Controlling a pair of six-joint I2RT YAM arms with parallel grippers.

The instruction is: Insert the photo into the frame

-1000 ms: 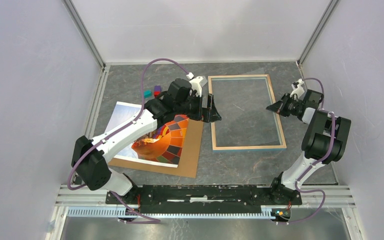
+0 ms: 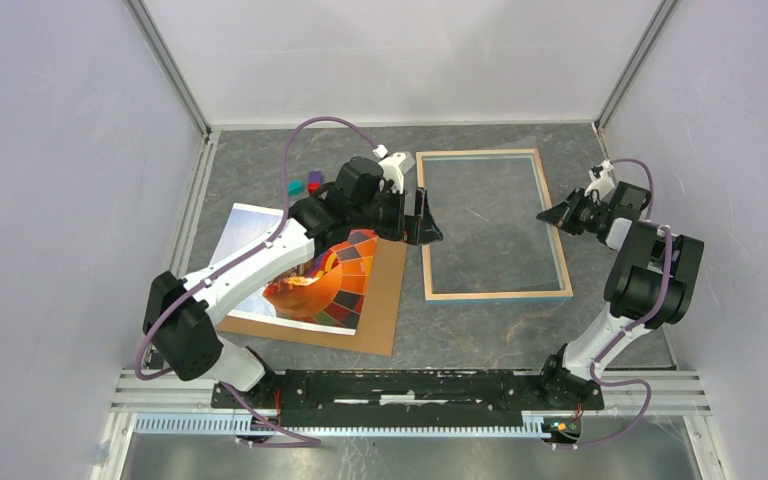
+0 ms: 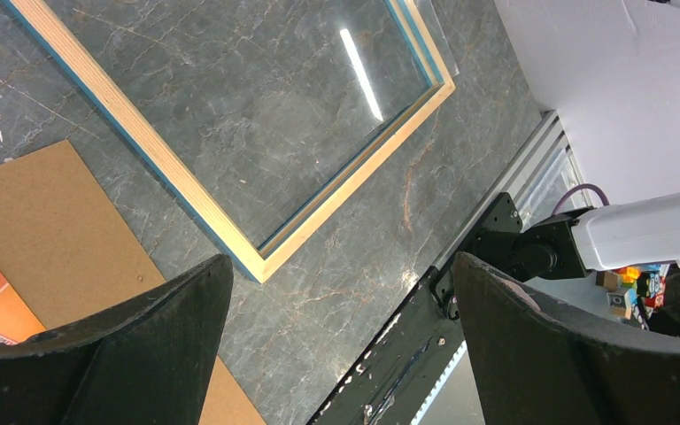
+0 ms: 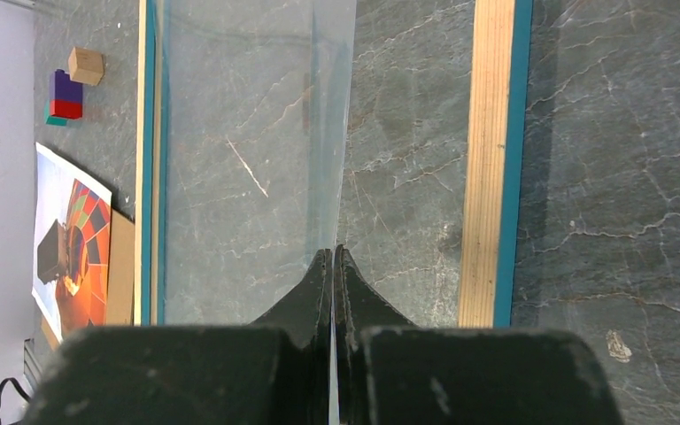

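The balloon photo point(image 2: 332, 297) lies on a brown backing board point(image 2: 388, 300) at the left, partly hidden by my left arm. The wooden frame point(image 2: 497, 295), light with blue edging, rests flat on the right half of the table. Over the frame's opening shows a clear sheet point(image 4: 248, 133), its right edge reaching my right gripper's fingertips. That right gripper, above the frame's right side, is shut; whether the sheet's edge is pinched cannot be told. My left gripper stands open and empty above the gap between board and frame.
Several small blocks, among them a purple block point(image 4: 65, 87) and a wooden block point(image 4: 86, 65), sit behind the photo. A clear corner point(image 3: 444, 35) juts past the frame's side. Bare table lies in front of the frame; walls close in both sides.
My right gripper has shifted very slightly to the right. The left arm, photo, board and frame look unmoved.
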